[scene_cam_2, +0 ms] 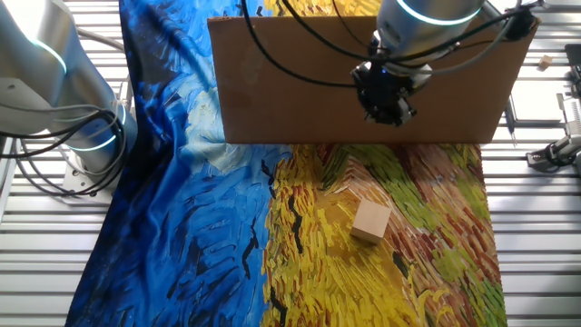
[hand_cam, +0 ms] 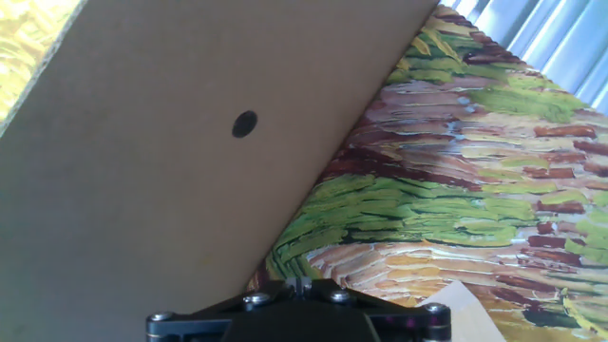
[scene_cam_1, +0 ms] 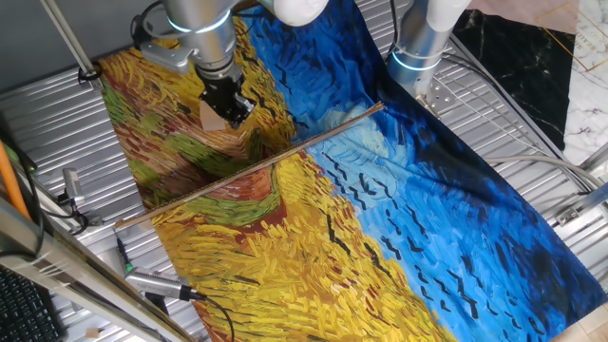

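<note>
A pale wooden block (scene_cam_2: 370,221) rests on the painted cloth, a short way from an upright brown cardboard panel (scene_cam_2: 300,95). My gripper (scene_cam_2: 388,111) hangs on the block's side of the panel, apart from the block. From exterior view 1, the gripper (scene_cam_1: 245,116) partly covers the block (scene_cam_1: 211,118), and the panel (scene_cam_1: 256,166) appears as a thin edge. In the wrist view the gripper looks shut, with nothing visible between its fingers. The block's corner (hand_cam: 464,312) shows at lower right, while the panel (hand_cam: 180,190) with a dark oval spot fills the left.
The painted cloth (scene_cam_1: 313,256) covers much of the slatted metal table (scene_cam_1: 57,123). My arm's base (scene_cam_1: 418,57) stands beside the cloth. Cables (scene_cam_2: 300,68) loop in front of the panel. Open cloth surrounds the block.
</note>
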